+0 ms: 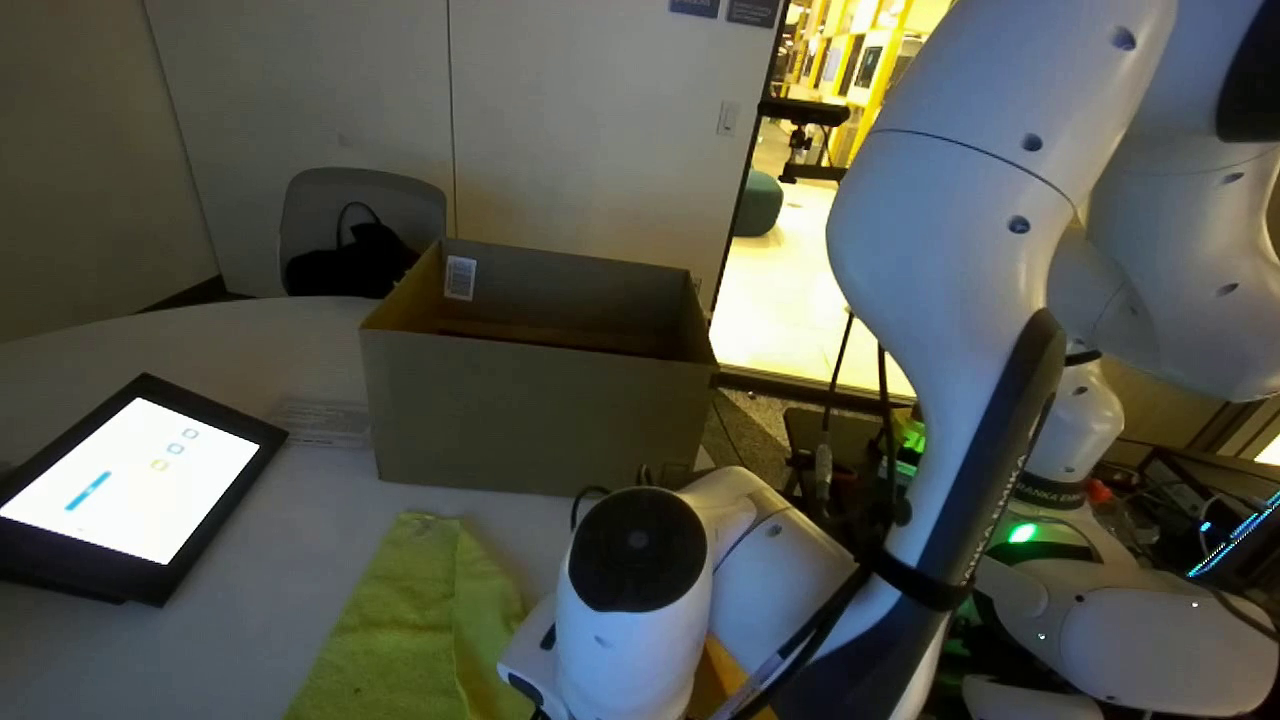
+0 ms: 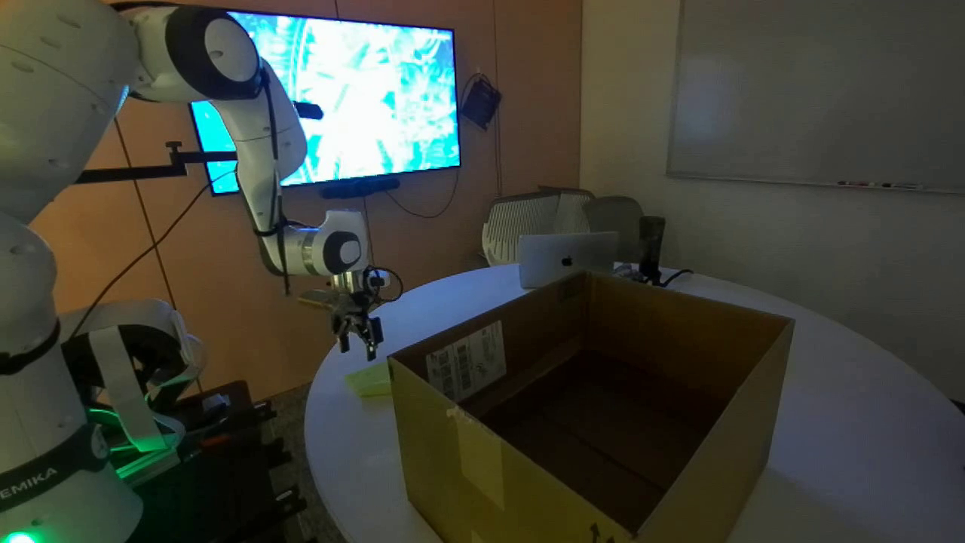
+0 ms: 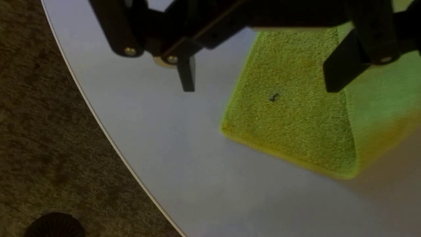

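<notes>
A yellow-green cloth (image 3: 292,110) lies on the white table, its right part folded or raised in the wrist view. My gripper stands open above it, one finger over bare table to the left of the cloth, the other over the cloth. Nothing is between the fingers. In exterior view 2 the gripper (image 2: 358,348) hangs above the table's far-left edge, behind the box, over a visible bit of the cloth (image 2: 369,381). Exterior view 1 shows more of the cloth (image 1: 390,624), while the arm hides the gripper's fingers.
An open cardboard box (image 1: 540,414) stands on the table beside the cloth, its visible floor bare. A lit tablet (image 1: 138,480) lies to the left in exterior view 1. A laptop (image 2: 568,258) sits behind the box. The table's rounded edge (image 3: 106,126) runs close by.
</notes>
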